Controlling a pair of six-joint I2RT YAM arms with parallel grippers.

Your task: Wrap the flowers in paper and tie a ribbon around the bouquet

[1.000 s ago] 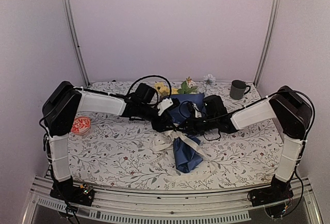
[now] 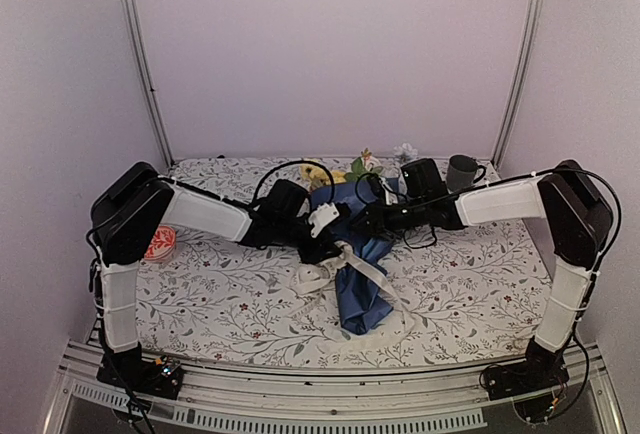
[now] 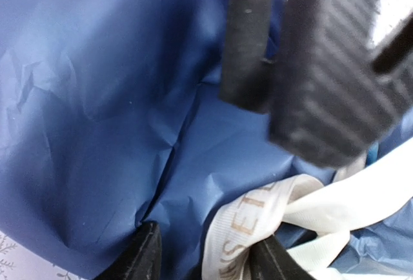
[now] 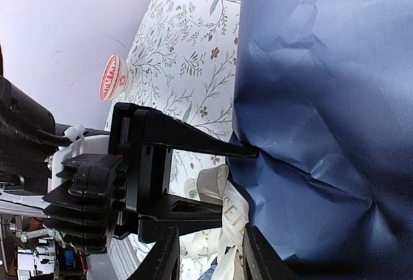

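Note:
The bouquet's blue wrapping paper [image 2: 363, 302] lies mid-table, spread wide at the back with flowers [image 2: 366, 162] beyond it. A cream printed ribbon [image 3: 248, 219] loops over the narrowed part of the paper, its tails trailing toward the front. At the loop stands my left gripper [image 2: 326, 248]; its fingers [image 3: 143, 257] are apart, with ribbon between them close to one finger. My right gripper [image 2: 365, 222] is over the paper, slightly farther back. In the right wrist view its fingers [image 4: 169, 254] stand apart, and no ribbon is visibly gripped.
A dark mug [image 2: 463, 173] is at the back right, and a red-and-white cup [image 2: 160, 243] at the left. Both grippers are close together over the paper. The table's front left and right are clear.
My right gripper has moved back and away from the ribbon loop. The left gripper has shifted slightly toward the front. Paper and ribbon tails look nearly unchanged.

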